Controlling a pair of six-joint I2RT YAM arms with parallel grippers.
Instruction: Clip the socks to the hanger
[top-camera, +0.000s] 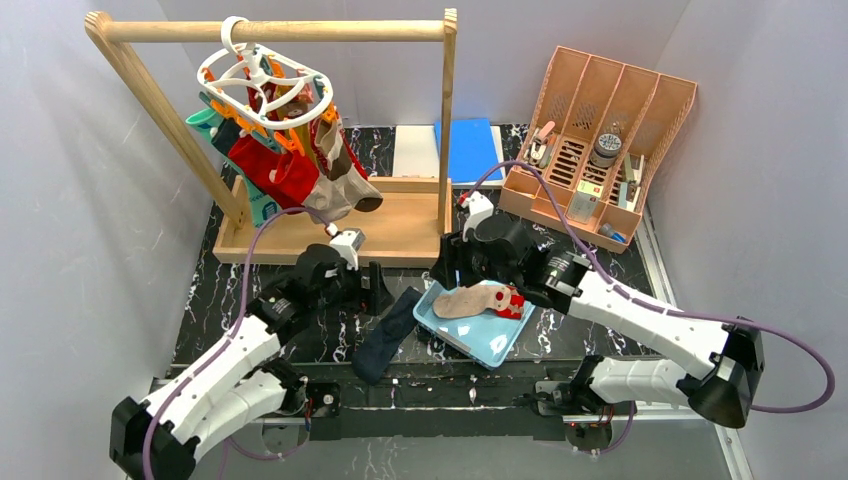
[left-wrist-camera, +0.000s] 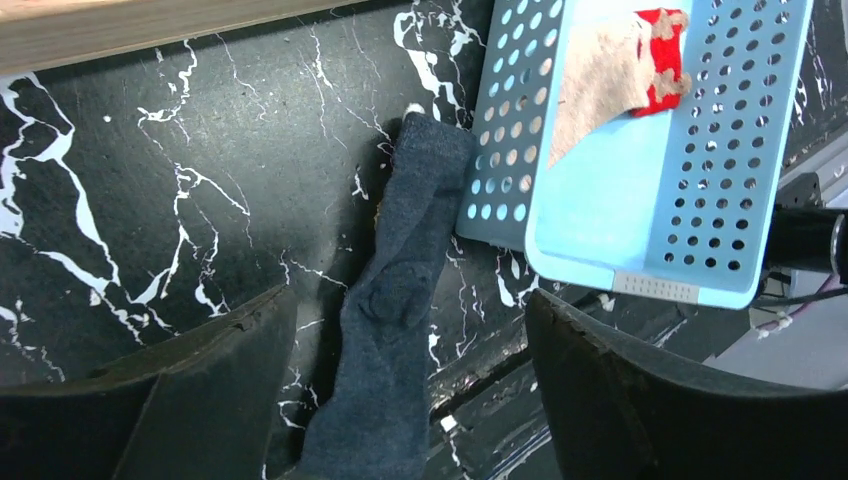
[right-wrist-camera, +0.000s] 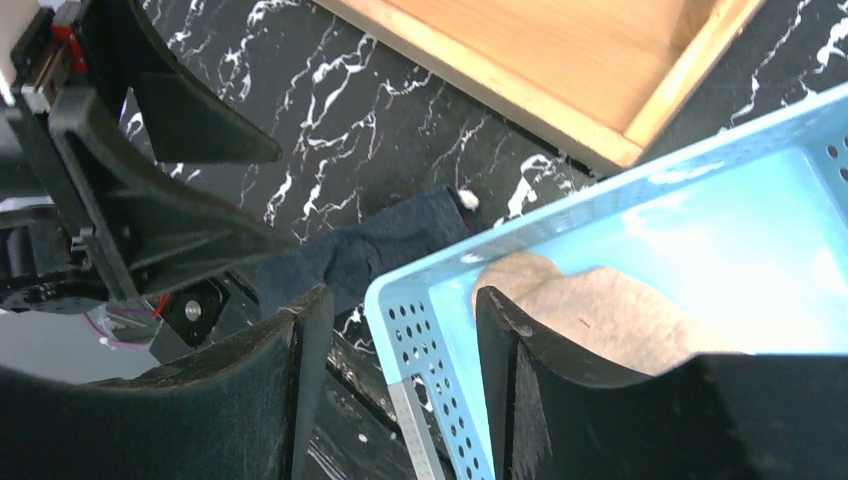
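On the dark marbled table a navy sock (top-camera: 386, 336) lies stretched out, its far end against the blue basket (left-wrist-camera: 498, 150). My left gripper hovers over it, fingers parted on either side of the sock in the left wrist view, none of it gripped. Inside the basket rests a beige and red sock (top-camera: 472, 301). Over the basket's near-left rim stands my right gripper, open and empty. The round white hanger (top-camera: 265, 88) hangs from the wooden bar with several socks (top-camera: 285, 172) clipped on by orange clips.
A wooden stand (top-camera: 330, 246) with a tray base fills the back left. The orange divided organiser (top-camera: 640, 110) is at the back right. Both arms are close together over the front middle of the table.
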